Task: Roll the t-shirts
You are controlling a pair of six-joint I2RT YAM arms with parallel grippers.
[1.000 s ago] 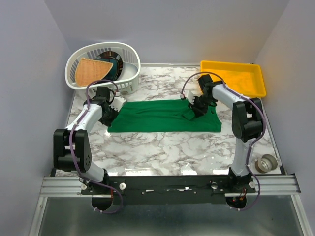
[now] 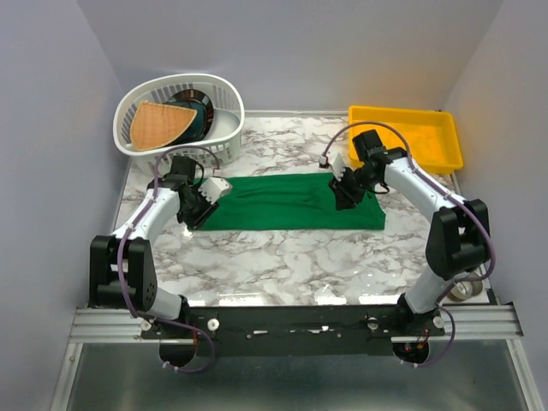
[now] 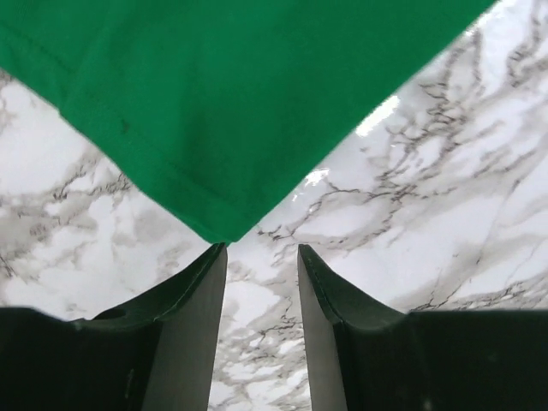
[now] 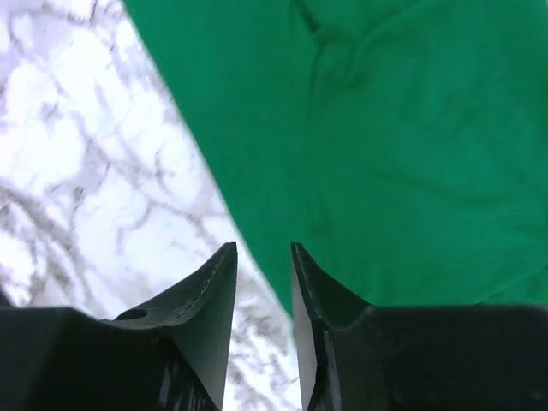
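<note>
A green t-shirt (image 2: pixel 274 214) lies spread flat on the marble table, long side across the view. My left gripper is open over the shirt's near-left corner, fingertips just beside that corner, with nothing between them. My right gripper hangs over the right part of the shirt, near its lower edge in its own wrist view, fingers part open with nothing visible between them. In that view the cloth shows soft folds and is somewhat blurred.
A white basket (image 2: pixel 229 137) holding plates and an orange mat stands at the back left. A yellow tray (image 2: pixel 411 128) is at the back right. A metal bowl (image 2: pixel 459 289) is partly hidden by the right arm. The front table area is clear.
My right gripper went up and toward the front, and is still over the shirt's right part. My left gripper has shifted slightly right and forward.
</note>
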